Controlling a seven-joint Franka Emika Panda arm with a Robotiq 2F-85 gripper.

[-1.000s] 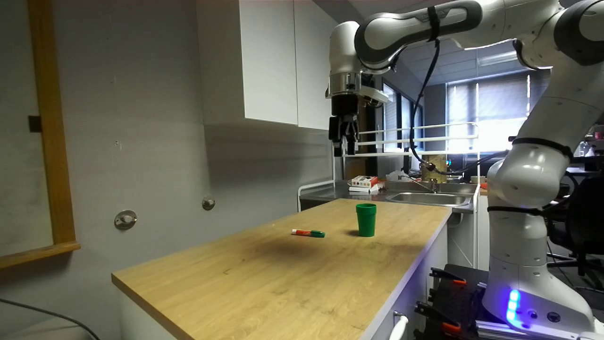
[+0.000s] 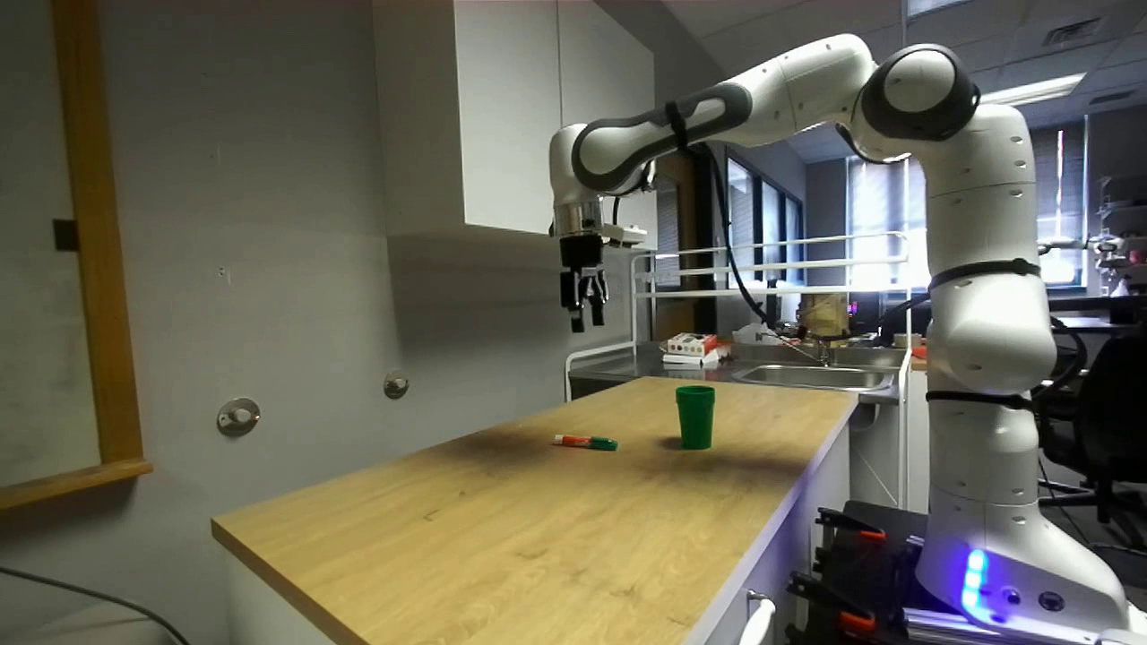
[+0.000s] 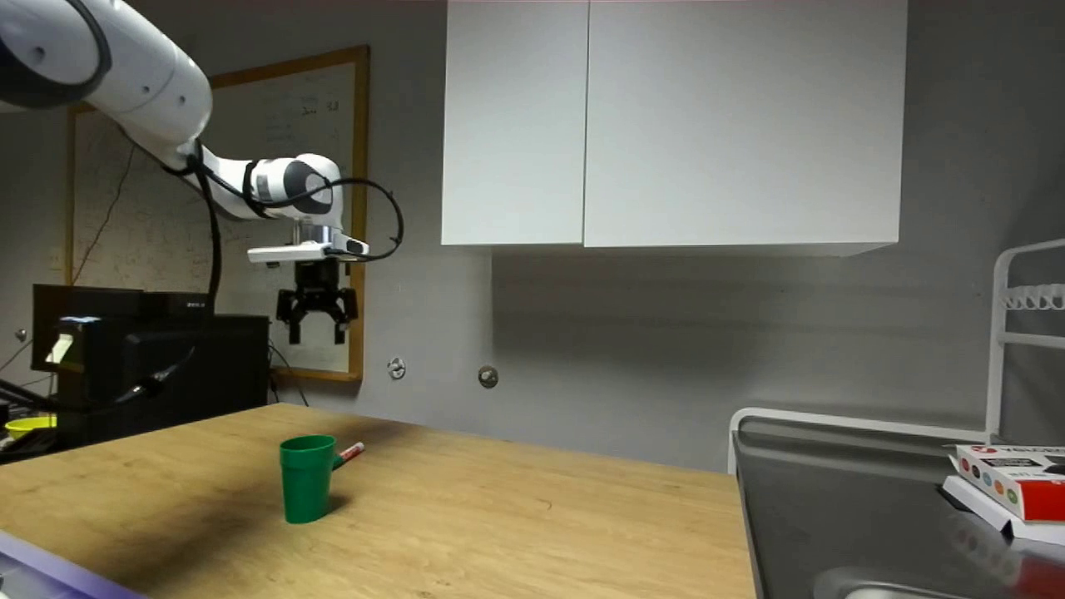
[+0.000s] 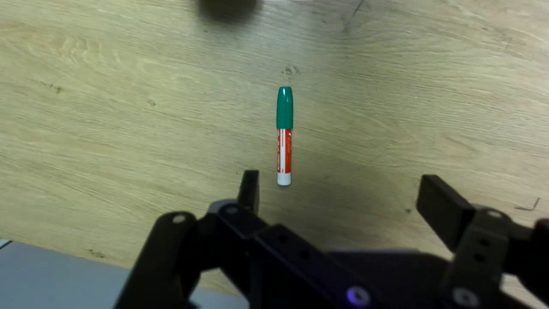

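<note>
A marker (image 4: 284, 136) with a green cap, a red and white label and a white end lies flat on the wooden table. In exterior view 1 the marker (image 2: 586, 442) is left of an upright green cup (image 2: 695, 417). From the other side, the cup (image 3: 305, 479) partly covers the marker (image 3: 349, 454). High above the table hangs my gripper (image 2: 587, 321), pointing down and open, empty between its fingers. In the wrist view the marker lies beyond the fingertips, nearer the left finger (image 4: 249, 190) than the right one.
White cabinets (image 3: 744, 120) hang on the wall. Beyond the table's far end are a sink (image 2: 817, 376), a white rack (image 2: 906, 322) and a red and white box (image 2: 690, 344). The table's near half (image 2: 473, 537) is bare.
The arm has reached out to the left in exterior view 1, carrying the open gripper leftward and slightly lower. Marker and cup have stayed where they were.
</note>
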